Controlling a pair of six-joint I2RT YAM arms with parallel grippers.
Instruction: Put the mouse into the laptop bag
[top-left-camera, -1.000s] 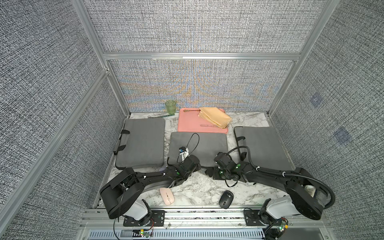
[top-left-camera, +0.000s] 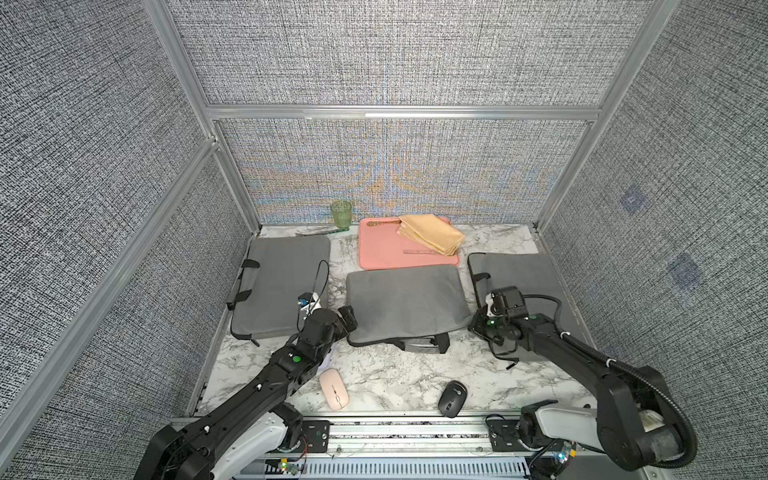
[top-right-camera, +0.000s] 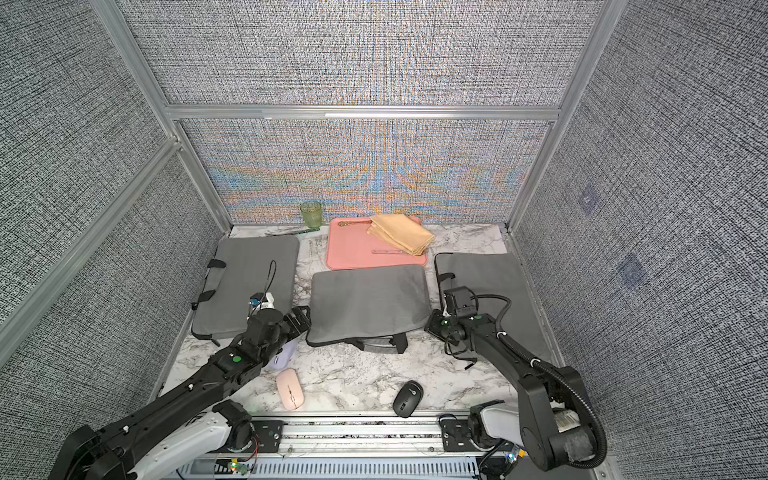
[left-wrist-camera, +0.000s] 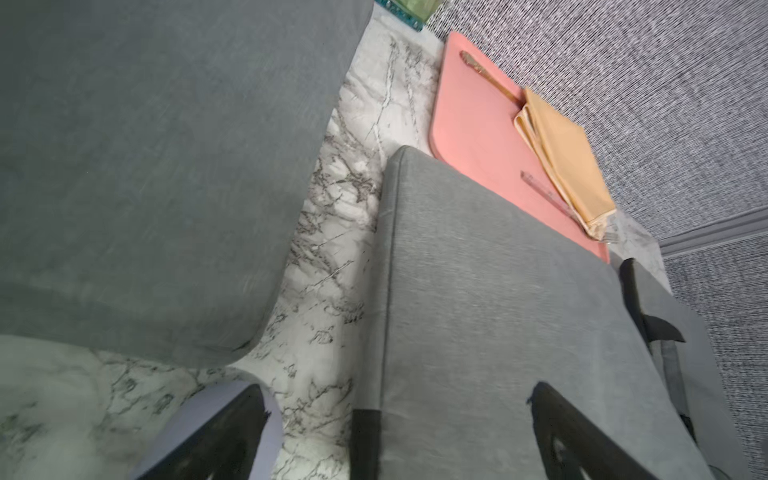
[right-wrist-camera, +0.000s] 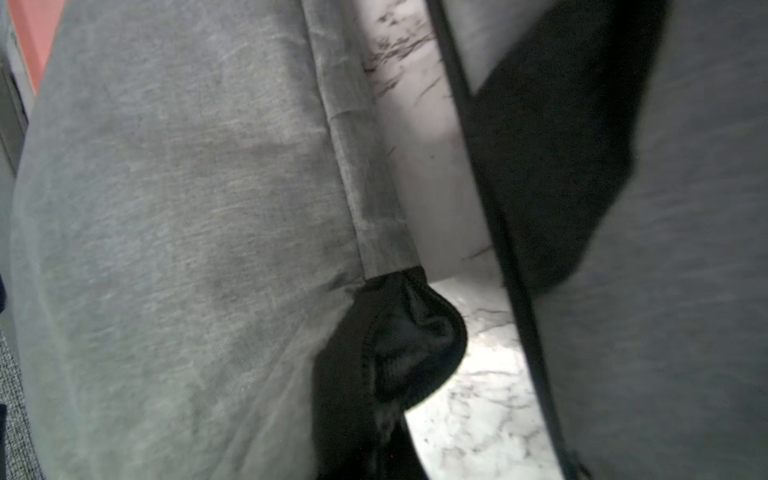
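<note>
The grey laptop bag (top-left-camera: 408, 300) lies flat in the middle of the table, its black handle (top-left-camera: 424, 345) toward the front. At its right front corner my right gripper (top-left-camera: 478, 324) is shut. In the right wrist view, creases in the bag (right-wrist-camera: 184, 200) run to a dark fabric loop (right-wrist-camera: 416, 344) at this corner; the fingertips are hardly visible, so I cannot tell what lies between them. My left gripper stands open and empty by the bag's left edge. Three mice lie in front: pink (top-left-camera: 334, 389), black (top-left-camera: 453, 398), and a lavender one (top-right-camera: 281, 356) partly under the left arm.
More grey bags lie at the left (top-left-camera: 284, 280) and right (top-left-camera: 524, 272). Behind the middle bag are a pink board (top-left-camera: 380, 248) with a folded yellow cloth (top-left-camera: 432, 232), and a green glass (top-left-camera: 341, 213). Bare marble shows between the pink and black mice.
Both grippers were close together at the middle bag's front and have moved apart, left one leftward, right one rightward. The middle bag has shifted slightly right and turned a little.
</note>
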